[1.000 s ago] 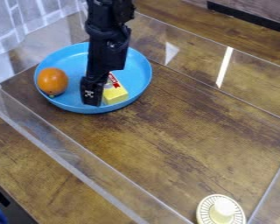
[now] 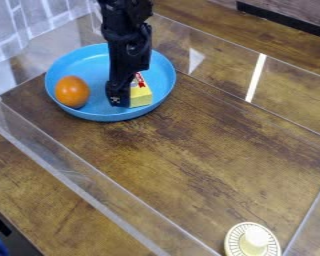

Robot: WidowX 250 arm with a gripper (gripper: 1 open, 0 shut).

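A black gripper (image 2: 131,90) reaches down from the top of the view into a blue bowl (image 2: 85,109), its fingers open around or just beside a yellow block (image 2: 140,96) with a red-and-white part at its top. Whether the fingers touch the block is unclear. An orange round fruit (image 2: 73,92) sits at the bowl's left side.
The wooden table (image 2: 203,160) is clear to the right and front. A round white-and-cream disc (image 2: 251,240) lies at the bottom right. Clear strips or panels run along the left.
The gripper has shifted slightly right and changed its angle beside the block. The bowl and its contents have shifted a little to the right.
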